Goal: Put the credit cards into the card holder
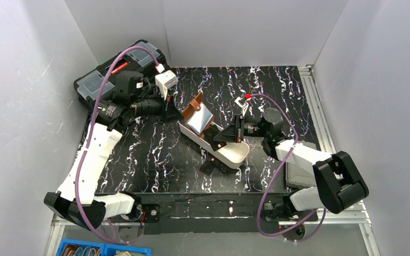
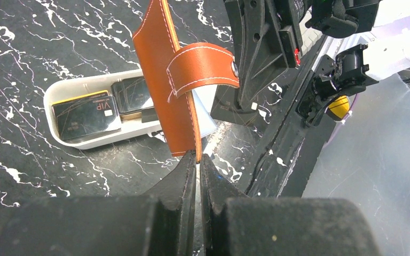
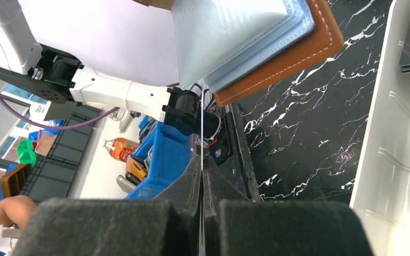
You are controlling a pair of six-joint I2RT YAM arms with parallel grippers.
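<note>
My left gripper is shut on the edge of the brown leather card holder (image 2: 163, 80), whose strap and pale clear sleeves show. It is held up over the white tray (image 1: 237, 156). On the other side, my right gripper is shut on a thin card (image 3: 202, 125), seen edge-on. From the left wrist view this black card (image 2: 229, 111) has a small light chip and is close beside the sleeves. Whether its edge is inside a sleeve cannot be told. Other dark cards, one a VIP card (image 2: 85, 116), lie in the tray.
A black organizer case (image 1: 91, 85) stands at the back left, near the left arm. Blue bins (image 3: 165, 157) sit beyond the table's front edge. Marble-patterned table (image 1: 139, 165) is clear at the front left and back right.
</note>
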